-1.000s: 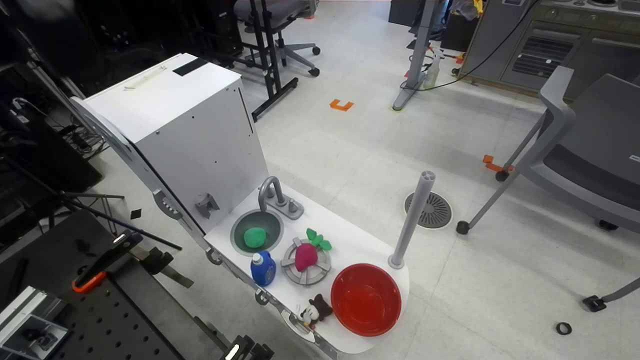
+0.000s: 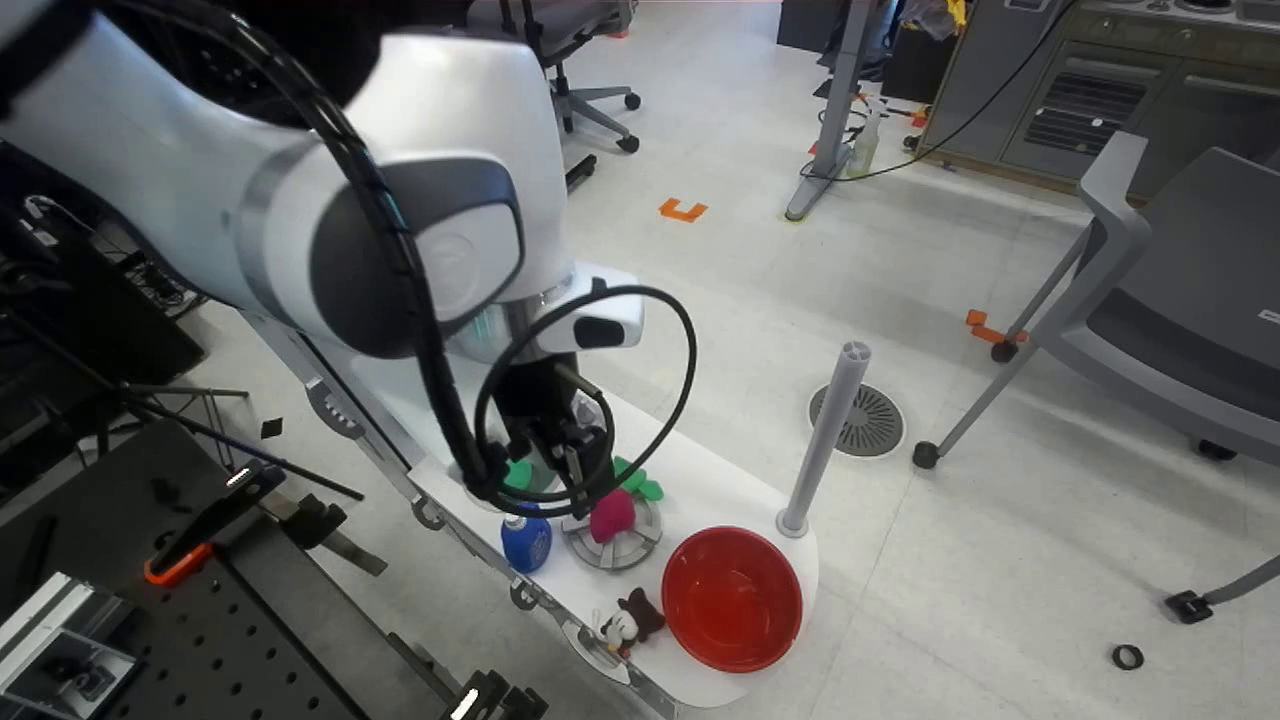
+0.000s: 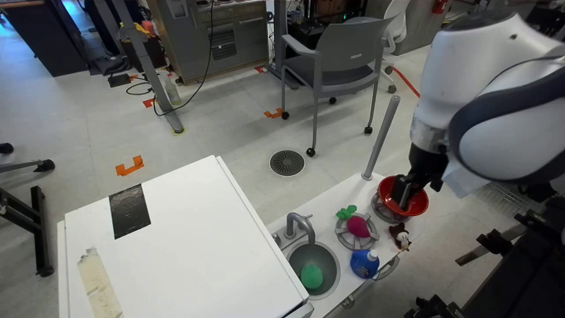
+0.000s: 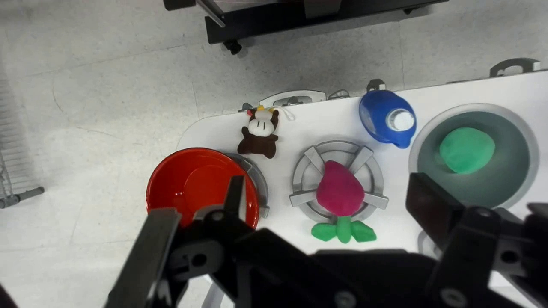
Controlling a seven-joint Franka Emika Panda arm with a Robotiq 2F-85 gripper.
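My gripper is open, its fingers wide apart and empty, high above the counter in the wrist view. Between and beyond them in that view lies a magenta plush radish (image 4: pixel 340 191) with green leaves, on a grey burner. A red bowl (image 4: pixel 174 179) sits at the counter's end, partly behind the left finger. A small brown and white cow toy (image 4: pixel 260 134) lies beside the bowl. The blue bottle (image 4: pixel 377 115) with a white cap stands near the counter edge. Inside the grey sink (image 4: pixel 519 123) rests a green rounded object (image 4: pixel 466 149).
A grey post (image 3: pixel 382 135) rises from the counter's back edge near the bowl. The faucet (image 3: pixel 302 221) arches over the sink. A tall white cabinet (image 3: pixel 201 233) adjoins the sink end. Bare white counter shows between the burner and the bowl.
The arm has come into exterior view 1 from the upper left. It now covers much of the white cabinet, the faucet and most of the sink. The counter's toys and bowl have not moved.
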